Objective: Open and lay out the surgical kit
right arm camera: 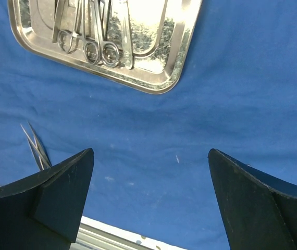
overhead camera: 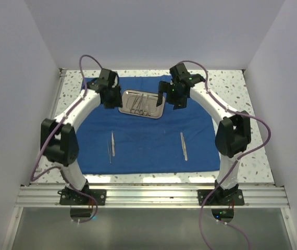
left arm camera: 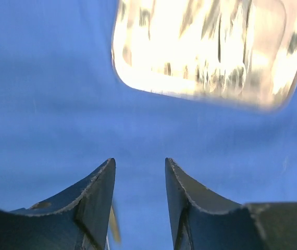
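The steel tray (overhead camera: pixel 153 112) holds scissors (right arm camera: pixel 110 54) and other slim instruments on the blue cloth (overhead camera: pixel 143 146). My left gripper (overhead camera: pixel 116 101) is at the tray's left end in the top view; its fingers stand apart with nothing between them, and its wrist view is blurred. My right gripper (overhead camera: pixel 168 96) is open and empty by the tray's right end. Two slim instruments (overhead camera: pixel 113 143) lie apart at the lower left of the cloth; a pair of pale instruments (overhead camera: pixel 184 147) lies at the lower right.
A speckled table top (overhead camera: pixel 232 88) shows around the cloth. The middle and lower part of the cloth between the laid-out instruments is clear. Both arms reach in from the near side.
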